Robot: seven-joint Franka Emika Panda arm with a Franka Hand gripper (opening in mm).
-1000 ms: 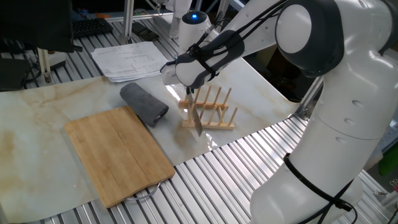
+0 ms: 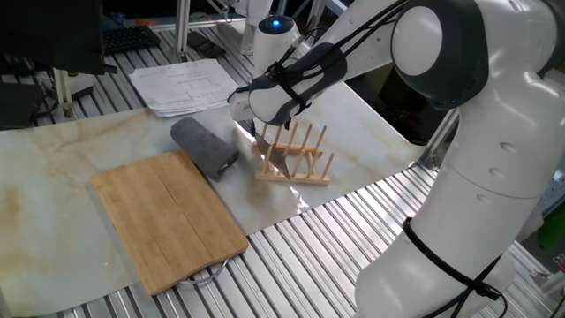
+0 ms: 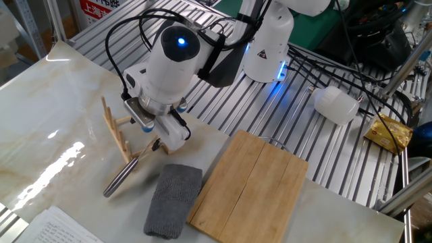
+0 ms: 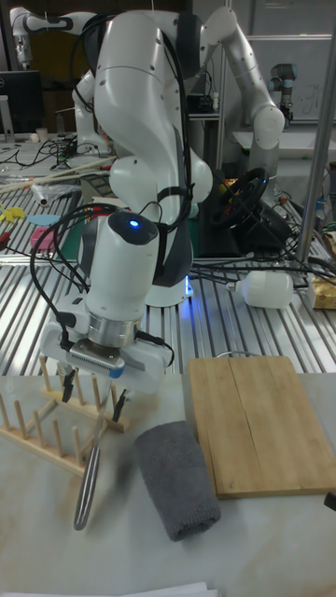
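Note:
A knife with a silver handle (image 4: 88, 490) leans at a slant against the wooden rack (image 4: 40, 448). Its blade (image 2: 277, 161) lies among the rack's pegs, while the handle sticks out toward the side away from the arm's base. Directly above the rack, my gripper (image 4: 92, 406) stands open, its two dark fingers wide apart on either side of the rack's near end. No grip on the knife shows. In exterior view 1 the fingers are mostly hidden behind the hand.
A rolled grey towel (image 4: 177, 478) lies beside the rack, and a wooden cutting board (image 2: 168, 216) is just beyond it. Papers (image 2: 185, 87) rest at the table's other side. Bare tabletop (image 2: 53, 194) surrounds these things.
The knife hung nearly upright beneath the gripper a second ago; now it is tilted over against the rack, its handle swung outward. The rack shifted slightly. The arm looks unmoved.

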